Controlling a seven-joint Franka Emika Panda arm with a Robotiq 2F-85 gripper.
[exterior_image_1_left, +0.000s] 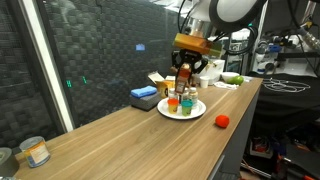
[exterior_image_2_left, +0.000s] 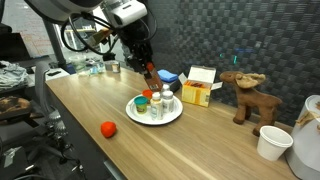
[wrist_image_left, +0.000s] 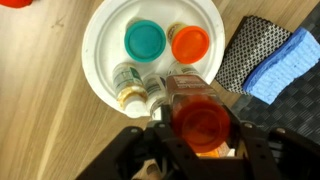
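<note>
My gripper is shut on a brown bottle with an orange-red cap (wrist_image_left: 203, 118), which it holds upright above the white plate (wrist_image_left: 100, 62). In exterior view 1 the bottle (exterior_image_1_left: 182, 77) hangs just over the jars. On the plate stand a teal-lidded jar (wrist_image_left: 145, 40), an orange-lidded jar (wrist_image_left: 188, 43) and several small white-capped bottles (wrist_image_left: 130, 87). The held bottle and the gripper hide part of the plate in the wrist view.
A red tomato-like ball (exterior_image_1_left: 221, 121) lies right of the plate near the table's edge. Behind are a folded blue cloth (exterior_image_1_left: 144, 92) on a dark basket and a yellow box (exterior_image_2_left: 200, 87). A toy moose (exterior_image_2_left: 252, 97) stands near a white cup (exterior_image_2_left: 271, 143). The front-left tabletop has a couple of cans on it.
</note>
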